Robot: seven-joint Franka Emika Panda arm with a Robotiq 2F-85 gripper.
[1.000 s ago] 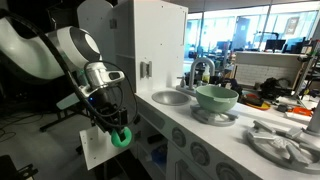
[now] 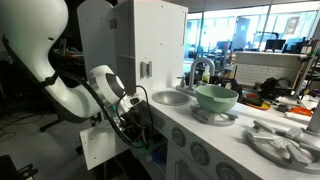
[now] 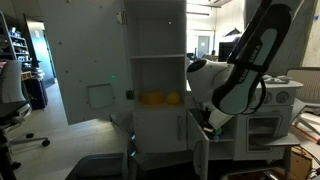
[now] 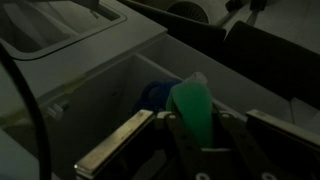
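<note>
In the wrist view a green object [image 4: 192, 105] stands between the fingers of my gripper, which is shut on it. Something dark blue [image 4: 155, 95] lies just beyond it, inside the dim white compartment. From outside, the hand [image 2: 132, 128] reaches down at the opening of the lower cabinet, beside its open white door [image 2: 100, 144]. The held object is mostly hidden there. A teal or green item [image 3: 213, 133] shows low by the cabinet in the second exterior view; whether it is the held one I cannot tell.
Along the counter [image 2: 215, 135] are a sink basin [image 2: 171, 97], a faucet [image 2: 203, 68] and a green bowl [image 2: 216, 97]. A tall white cabinet [image 2: 160, 50] rises behind the arm. Orange bowls [image 3: 153, 99] sit on its shelf in the second exterior view.
The arm has moved forward and down toward the lower cabinet, carrying the green object from in front of the open door to the opening.
</note>
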